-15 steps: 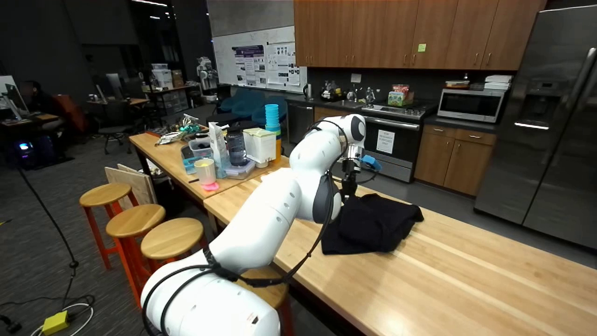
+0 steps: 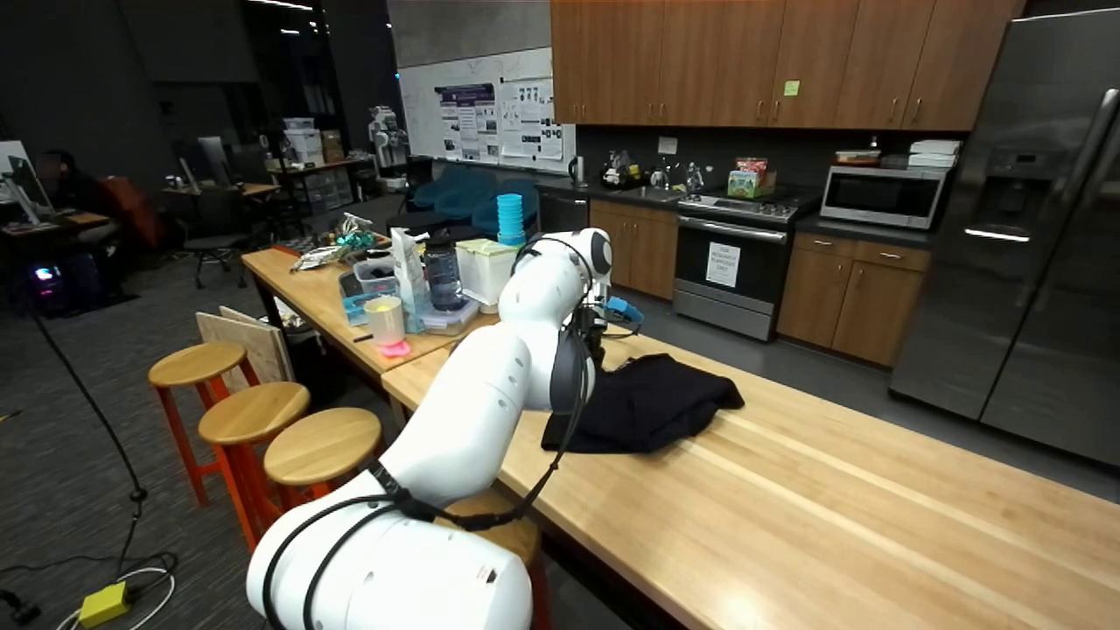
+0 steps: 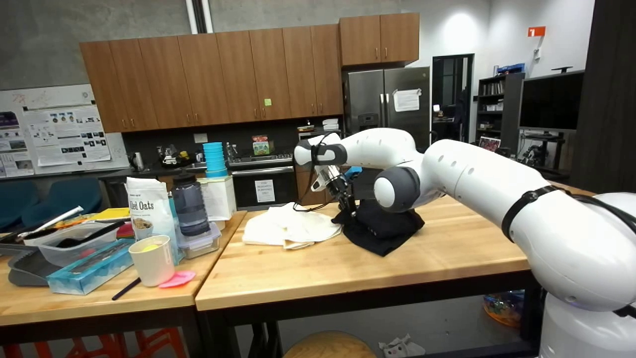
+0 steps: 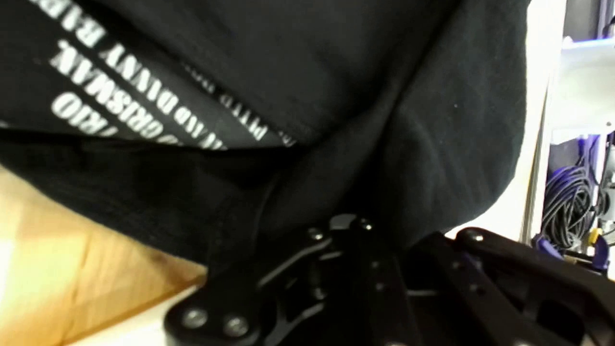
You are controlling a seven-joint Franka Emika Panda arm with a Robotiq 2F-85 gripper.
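Observation:
A black cloth with white lettering, seemingly a T-shirt (image 3: 381, 229), lies bunched on the wooden table. It shows in exterior view 1 as a dark heap (image 2: 656, 404) just beyond the arm. My gripper (image 3: 352, 214) points down at the cloth's left edge in exterior view 2, shut on a fold of it. From the wrist, the fabric (image 4: 323, 115) fills most of the view and runs down to the gripper; its fingertips are dark against the black folds and hard to make out. A white cloth (image 3: 289, 226) lies left of the black one.
The table (image 2: 892, 493) is bare toward the right and front. On the adjoining left table stand an oats bag (image 3: 149, 209), a dark bottle (image 3: 191, 206), a mug (image 3: 153, 262) and several containers. Stools (image 2: 320, 446) line the near side.
The arm and gripper have moved left in exterior view 1, toward the cluttered table. The black cloth has slid left along the tabletop with them.

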